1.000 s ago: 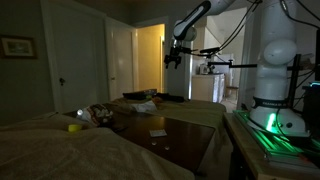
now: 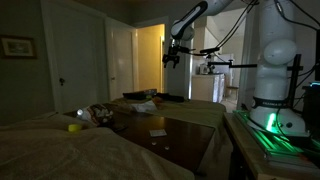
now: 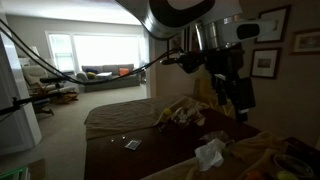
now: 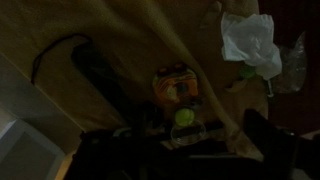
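High above the far end of the table hangs my gripper (image 2: 172,60), open, with nothing seen between its fingers. In the wrist view, the gripper faces down at a tan cloth. An orange-and-dark round item (image 4: 176,84) and a small green round item (image 4: 183,132) lie below the fingers. A crumpled white bag (image 4: 250,44) is at upper right, and a long dark object (image 4: 100,78) lies to the left. The white bag (image 3: 209,154) also appears in exterior view 2, beneath the gripper. The wrist view is dark, so details are unclear.
The brown table (image 2: 185,140) has a white card (image 2: 158,133) on its bare part. A tan cloth (image 2: 60,150) covers the near side, with a yellow item (image 2: 74,128) and a pile of mixed things (image 2: 98,115). Open air surrounds the gripper.
The arm has shifted only slightly. The objects on the table look unmoved.
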